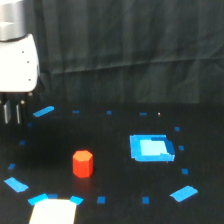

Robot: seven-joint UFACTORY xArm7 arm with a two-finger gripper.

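Standing on the dark table left of centre is a red hexagonal block (83,164). My gripper (12,111) hangs at the left edge of the view, above and to the left of the block and well apart from it. Its two dark fingers point down with a gap between them, and nothing shows in that gap. To the right of the block lies a blue square (134,148) with a white patch (153,148) in its middle.
A pale square (53,212) is cut off by the bottom edge, with blue tape (38,199) beside it. More tape strips (183,193) and small blue marks dot the table. Bare table separates the block from the blue square. A dark curtain (135,50) hangs behind.
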